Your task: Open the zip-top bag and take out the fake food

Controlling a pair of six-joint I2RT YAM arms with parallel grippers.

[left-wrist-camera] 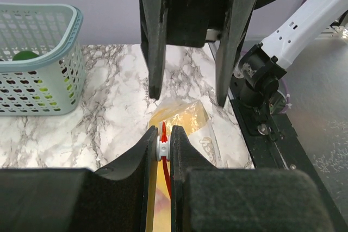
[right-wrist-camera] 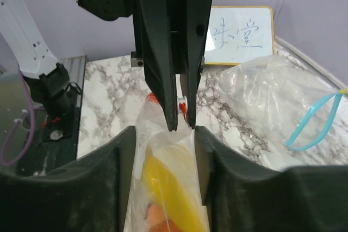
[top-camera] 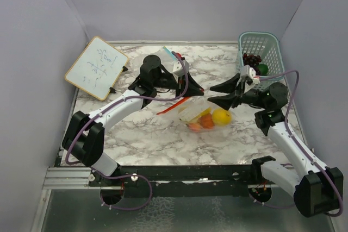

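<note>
The zip top bag (top-camera: 198, 115) of fake food lies mid-table, yellow, orange and red pieces showing through clear plastic. My left gripper (top-camera: 198, 92) is shut on its top at the red zip strip with a white slider (left-wrist-camera: 162, 147). Facing it from the right, my right gripper (top-camera: 217, 93) is part open, with nothing seen between its fingers, just clear of the zip end. In the right wrist view the yellow food (right-wrist-camera: 171, 188) sits in the bag below the left fingers.
A green basket (top-camera: 260, 39) with grapes and green fruit stands back right. A whiteboard (top-camera: 95, 68) is at the left. Another empty-looking bag with a blue zip (right-wrist-camera: 261, 96) lies at the back.
</note>
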